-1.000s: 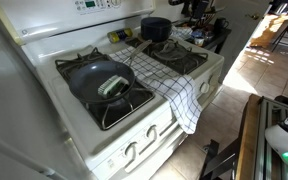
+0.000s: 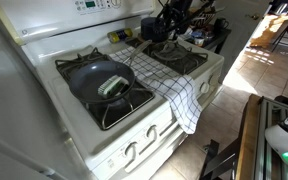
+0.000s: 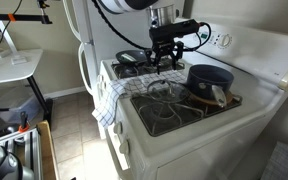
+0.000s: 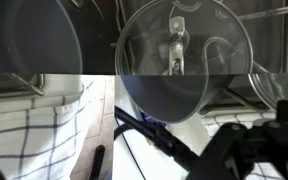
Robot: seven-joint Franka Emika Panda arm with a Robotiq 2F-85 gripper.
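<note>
A clear glass lid [image 3: 167,91] lies on the front burner, beside the dark blue pot [image 3: 210,79]. In the wrist view the lid's metal handle [image 4: 177,38] stands out in the middle of the upper half, with the pot [image 4: 29,40] to its left. My gripper [image 3: 187,47] hangs above the lid and pot. Its dark fingers look apart, with nothing seen between them. From the other side, the gripper [image 2: 168,21] partly covers the pot [image 2: 155,30].
A frying pan [image 2: 106,83] occupies the left burners. The checked towel [image 2: 171,82] drapes over the stove's middle and front edge. Behind stands the control panel [image 2: 100,5]. A small bottle [image 2: 114,37] is near the back.
My gripper has come down and leftward in exterior view 1, to the pot's side of the stove. The pot, pan and towel have stayed put.
</note>
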